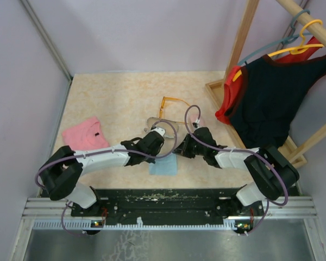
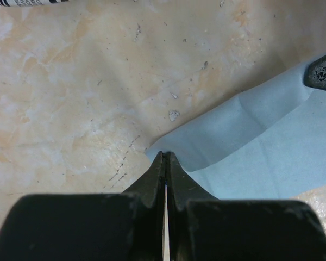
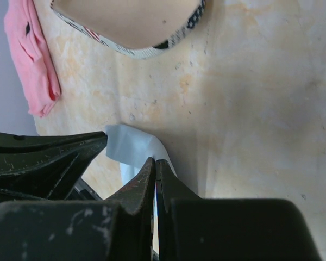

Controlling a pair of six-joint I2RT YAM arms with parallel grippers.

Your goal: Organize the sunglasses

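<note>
A light blue cloth lies on the table below my grippers, partly folded over. My left gripper is shut at one corner of the fold; whether cloth is between its fingers I cannot tell. My right gripper is shut at the folded edge, also unclear whether it pinches it. Behind them are orange sunglasses with an arm out and a sunglasses case with a black-and-white patterned rim, seen in the right wrist view.
A folded pink cloth lies at the left. A wooden clothes rack with dark and red garments stands at the right. The back left of the table is clear.
</note>
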